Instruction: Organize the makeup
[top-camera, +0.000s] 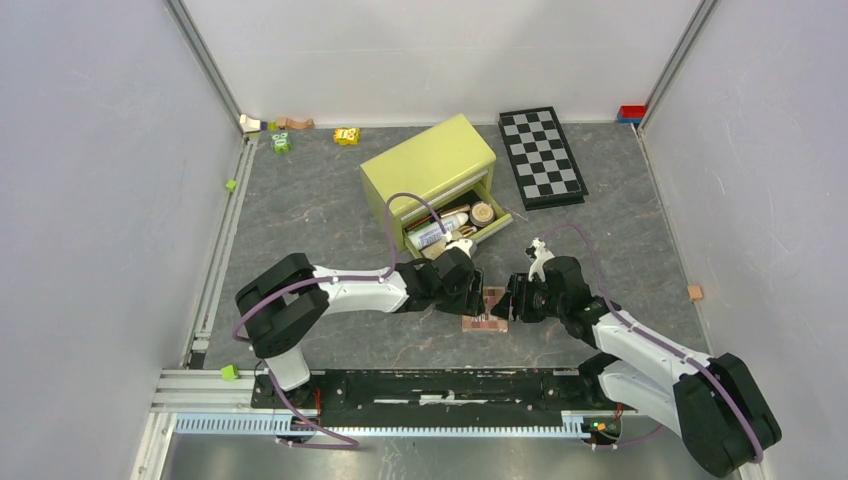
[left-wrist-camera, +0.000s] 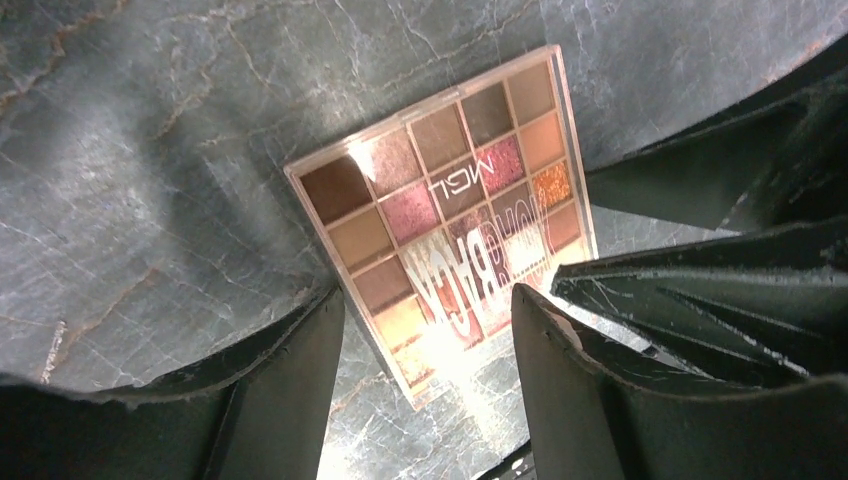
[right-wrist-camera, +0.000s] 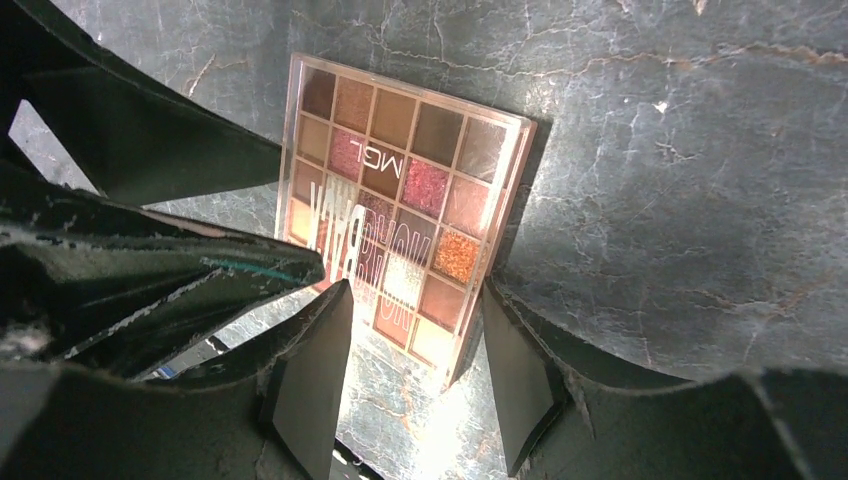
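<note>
A square eyeshadow palette (top-camera: 485, 322) (left-wrist-camera: 440, 220) (right-wrist-camera: 400, 210) lies on the grey marble surface between my grippers. My left gripper (top-camera: 472, 300) and my right gripper (top-camera: 512, 300) are at its opposite sides, their fingertips at its edges, apparently shut on it. Above them stands a yellow-green cabinet (top-camera: 428, 160) with its drawer (top-camera: 494, 228) pulled out, holding a white tube (top-camera: 432, 231), a round compact (top-camera: 481, 213) and other slim items.
A checkerboard (top-camera: 542, 158) lies at the back right. Small toys (top-camera: 346, 135) and blocks lie along the back left. A red-blue object (top-camera: 631, 114) sits in the back right corner. At left are small green blocks and at right is a small orange one.
</note>
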